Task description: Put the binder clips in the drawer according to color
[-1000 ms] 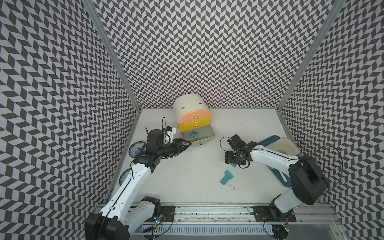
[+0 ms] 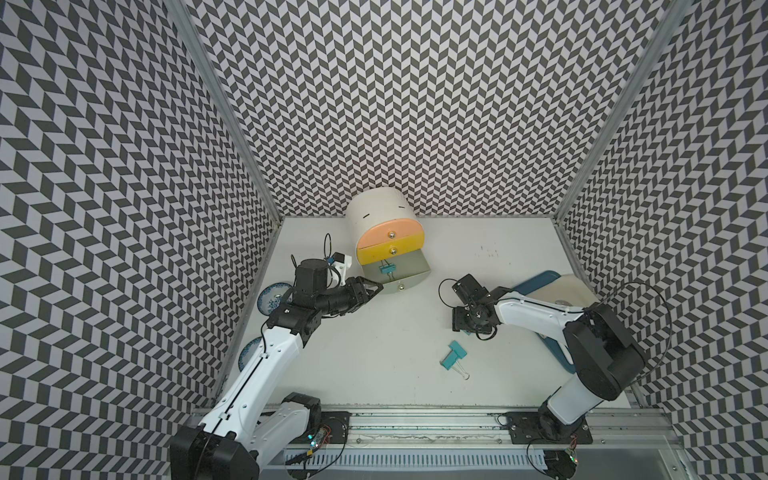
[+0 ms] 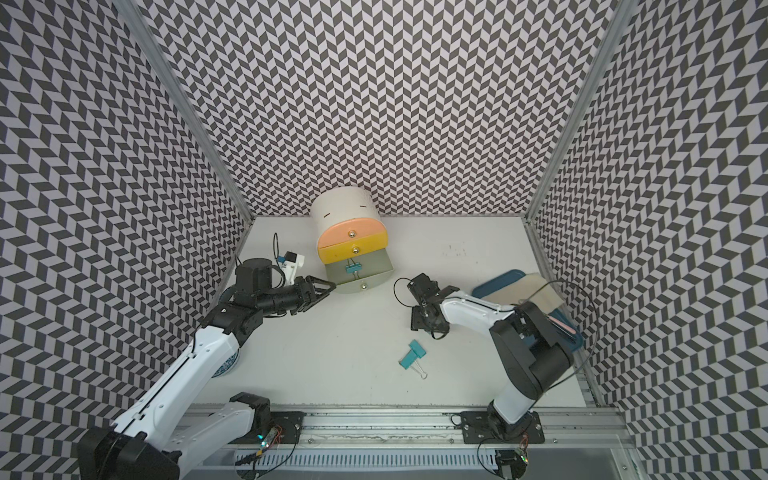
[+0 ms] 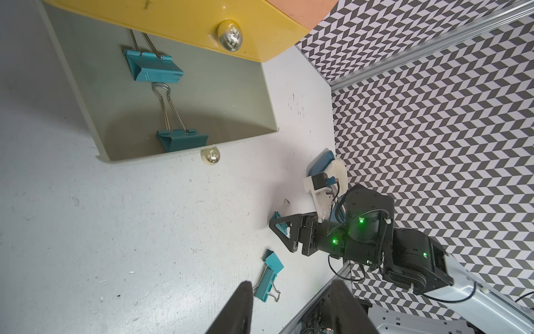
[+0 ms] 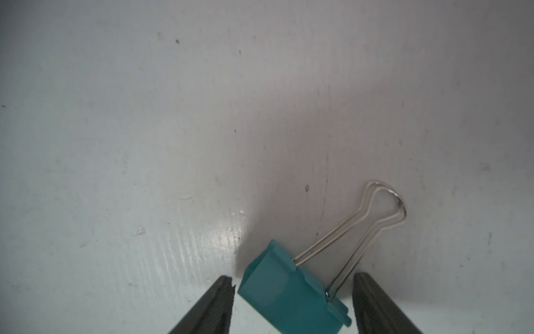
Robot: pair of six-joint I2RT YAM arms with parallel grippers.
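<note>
The lowest, grey-green drawer (image 4: 239,111) stands pulled out, with two teal binder clips inside, one at the back (image 4: 153,68) and one by the front wall (image 4: 183,140). My left gripper (image 2: 379,286) is part open and empty beside that drawer's front left corner. Over the table on the right, my right gripper has its fingers parted around the body of a teal clip (image 5: 289,292), gaps showing on both sides. Its wire handles point away from the gripper. Nearer the front edge lie more teal clips (image 2: 453,355), close together.
Above the open drawer, the yellow drawer (image 2: 390,249) and orange drawer (image 2: 388,233) are closed. Blue-patterned plates (image 2: 272,299) lie at the left, partly behind my left arm. A blue tray (image 2: 537,281) rests at the right under my right arm. The table's middle is clear.
My right gripper has come down slightly toward the front, now covering more of the clip beneath it. The left arm and the drawer look unchanged.
</note>
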